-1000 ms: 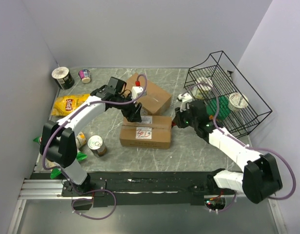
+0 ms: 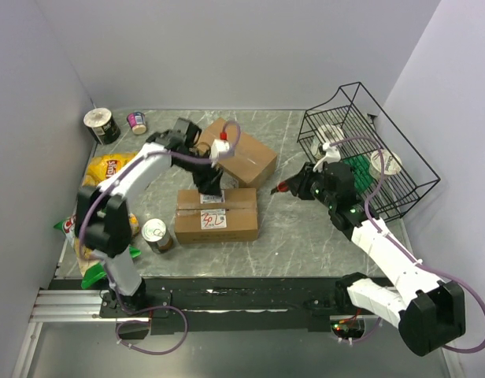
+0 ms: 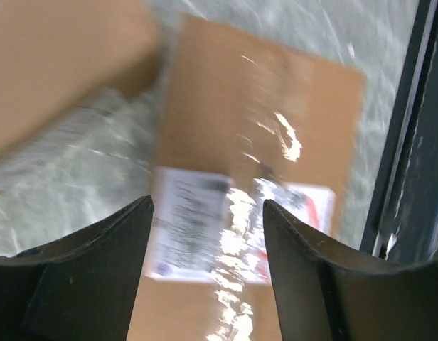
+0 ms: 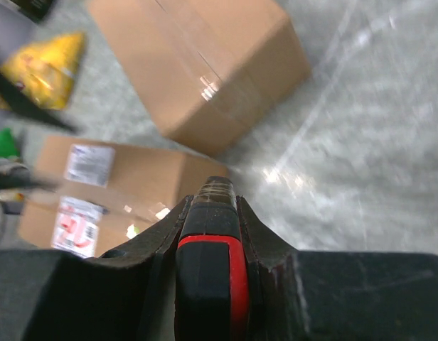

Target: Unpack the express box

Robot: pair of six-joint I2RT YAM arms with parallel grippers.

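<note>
A taped cardboard box [image 2: 216, 227] with shipping labels lies at the front middle. A second, larger box [image 2: 249, 157] is tilted behind it. My left gripper [image 2: 207, 183] is over the front box's back part; in the left wrist view its fingers [image 3: 105, 284] are apart above the tape and labels, with nothing seen between them. My right gripper [image 2: 290, 187] stands to the right of both boxes, pointing left, with a red-and-black tool [image 4: 208, 284] in it; the blade faces the front box's end.
A wire rack [image 2: 412, 169] holding containers stands at the right. Chip bags [image 2: 109, 167], cans [image 2: 157, 235] and tubs [image 2: 101, 126] fill the left side. Bare counter [image 2: 305, 252] lies at front right.
The front box has shifted left. My right gripper moved right, away from it. My left arm shifted slightly, blurred now.
</note>
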